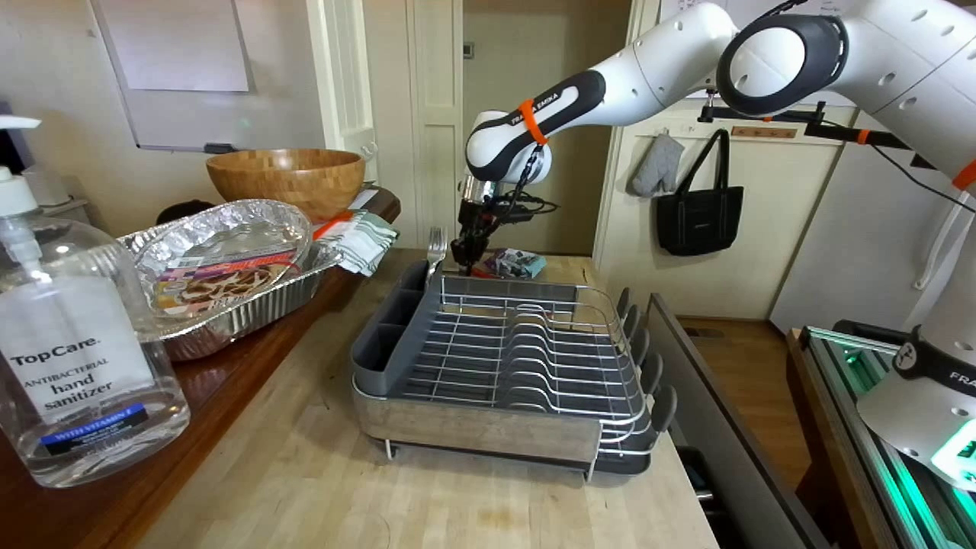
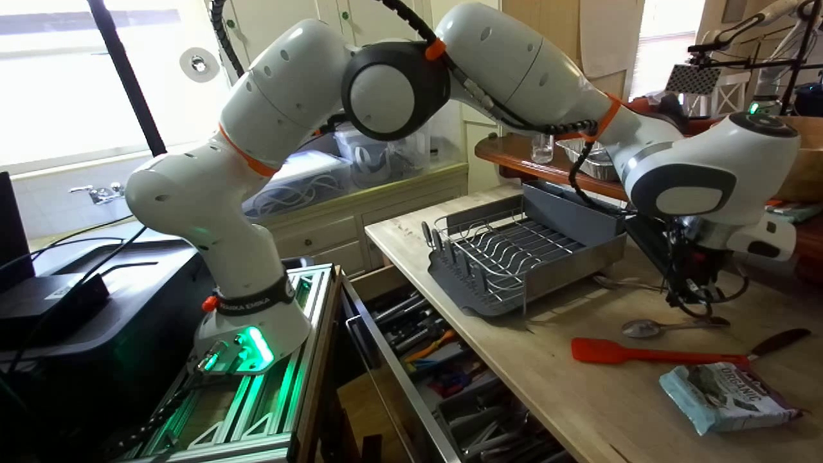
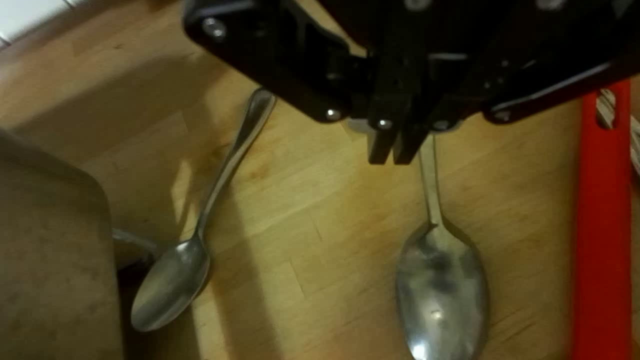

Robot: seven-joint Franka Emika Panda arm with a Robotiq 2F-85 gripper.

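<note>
My gripper points down over the counter, its two fingers drawn together with only a narrow gap showing. A metal spoon (image 3: 444,288) lies below, its handle passing out of sight behind the right finger. The wrist view does not show whether any of that handle sits between the fingers. In exterior view 2, this spoon (image 2: 644,329) appears to rest on the wood, just under the gripper (image 2: 694,305). Another spoon (image 3: 171,285) lies to the left, close to the dish rack's side.
The dish rack (image 2: 575,270) stands beside the gripper, with a fork (image 1: 437,247) upright in its cutlery holder. A red spatula (image 2: 617,351), a dark-handled utensil (image 2: 779,342) and a snack bag (image 2: 729,397) lie nearby. An open drawer (image 2: 432,332) of utensils adjoins the counter.
</note>
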